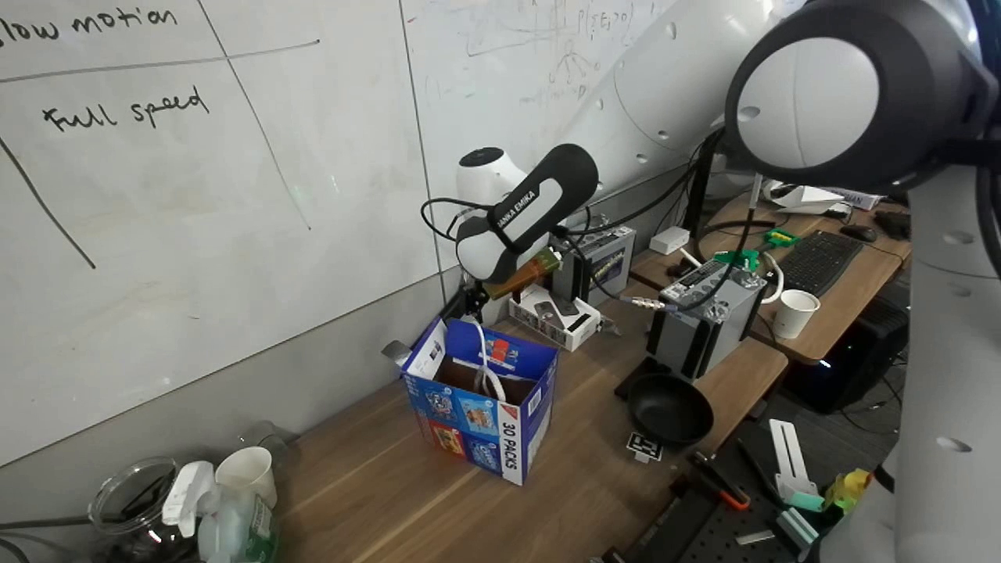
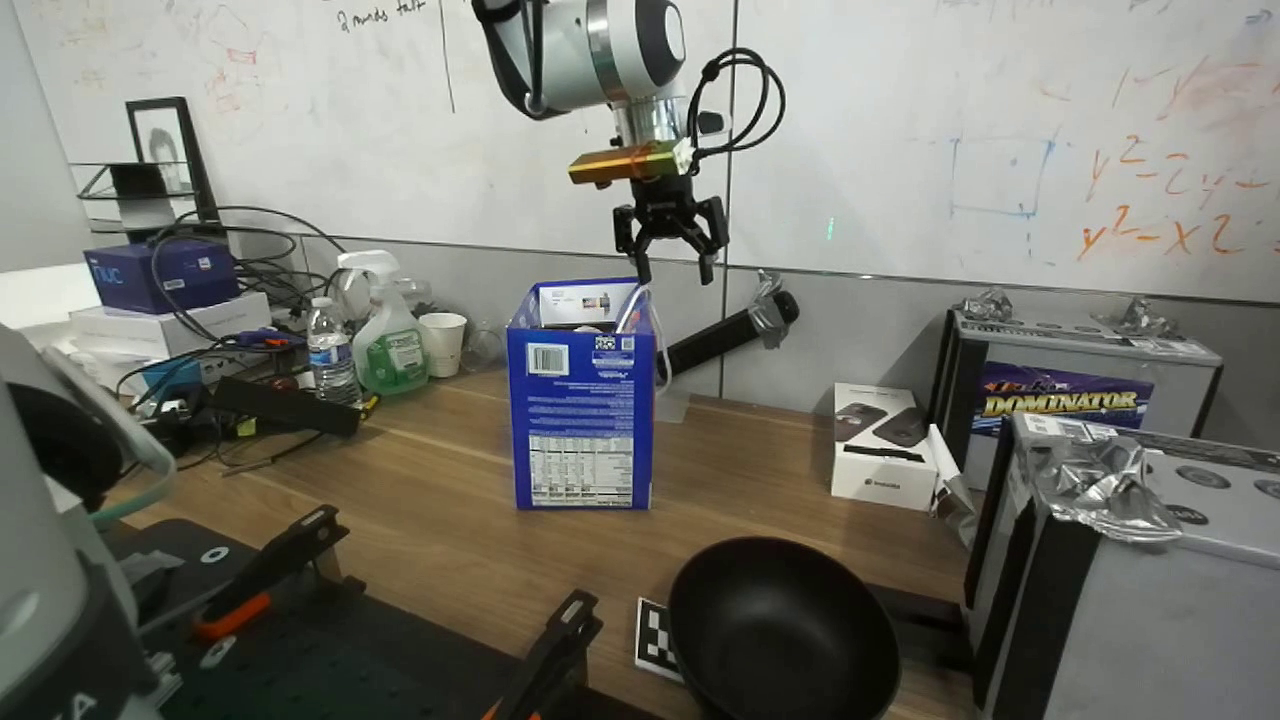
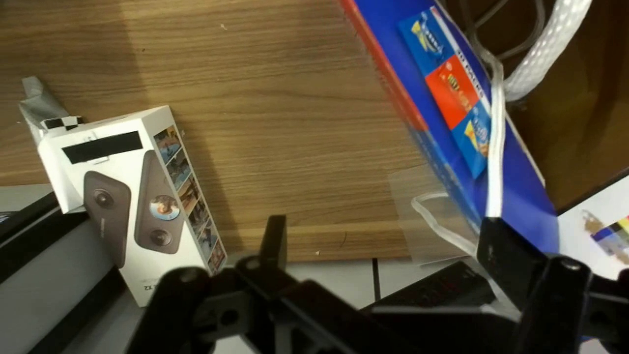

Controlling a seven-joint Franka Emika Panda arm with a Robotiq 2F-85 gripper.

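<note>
My gripper (image 2: 674, 271) stands open above the right side of a blue snack box (image 2: 584, 390), its fingertips higher than the rim. Inside the open-topped box lies a thick white cord (image 1: 489, 381). A thinner white strand (image 3: 496, 147) crosses the box's rim and passes behind one finger (image 3: 507, 253) in the wrist view; whether it touches that finger I cannot tell. More of the strand hangs outside the box, on the right in exterior view 2. Between the two fingers table, wall, a loop of the white strand and a black object show. The box's floor is mostly hidden.
A white camera box (image 2: 885, 446) and grey batteries (image 2: 1128, 576) stand to the right. A black pan (image 2: 786, 630) sits in front, a spray bottle (image 2: 390, 330) at back left. The whiteboard wall is close behind; the table before the snack box is clear.
</note>
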